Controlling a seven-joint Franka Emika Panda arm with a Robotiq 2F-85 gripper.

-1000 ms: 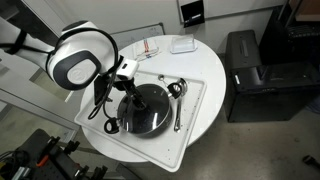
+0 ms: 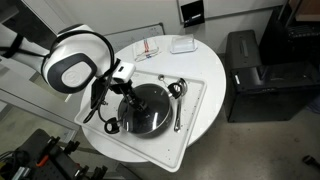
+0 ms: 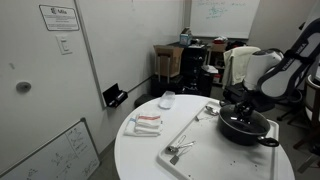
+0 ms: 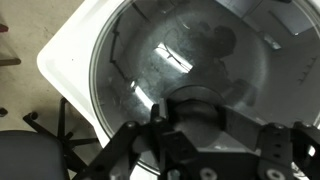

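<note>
A black two-handled pot [image 2: 148, 124] stands on the white tray, a glass lid [image 4: 140, 75] over its top. My gripper [image 2: 132, 97] reaches down to the middle of the lid from the left. In the wrist view the gripper is shut on the round dark knob [image 4: 195, 95] of the lid. Exterior view 2 has the pot [image 3: 246, 128] at the right, partly covered by the arm. Whether the lid touches the pot's rim all round cannot be told.
The white tray [image 2: 172, 160] lies on a round white table [image 2: 213, 65]. Metal utensils [image 2: 178, 112] rest on the tray right of the pot. Folded cloths [image 3: 146, 123] and a clear container [image 2: 183, 44] occupy the table's far part. The tray's front right is bare.
The white arm has shifted slightly left and down in exterior view 1. Its gripper stays at the middle of the lid, and the pot has not visibly moved.
</note>
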